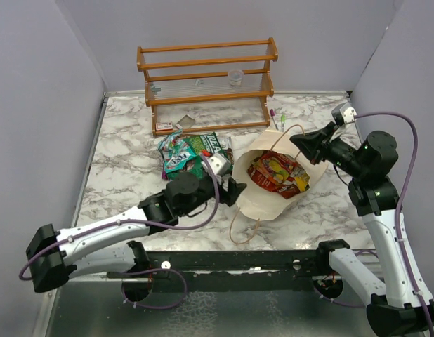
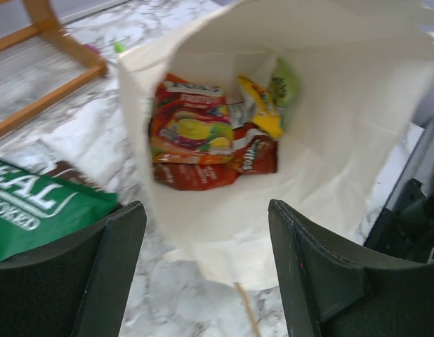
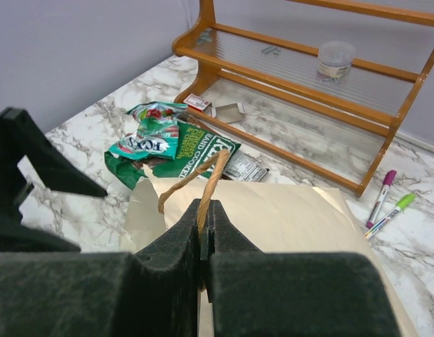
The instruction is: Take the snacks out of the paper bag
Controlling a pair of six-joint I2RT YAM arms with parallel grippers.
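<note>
The white paper bag point(image 1: 262, 203) lies on its side, red and yellow snack packs point(image 1: 277, 172) inside, also seen in the left wrist view point(image 2: 192, 123). My left gripper point(image 1: 234, 188) is at the bag's mouth, open, with nothing between its fingers; in the left wrist view its fingers frame the opening. My right gripper is shut on the bag's twisted handle point(image 3: 215, 175), above the bag's upper side. Green snack packs point(image 3: 176, 158) lie outside on the counter, left of the bag.
A wooden rack point(image 1: 206, 96) stands at the back with a plastic cup point(image 1: 235, 76) on it. Markers point(image 3: 385, 217) lie behind the bag. The counter's front left point(image 1: 112, 175) is clear.
</note>
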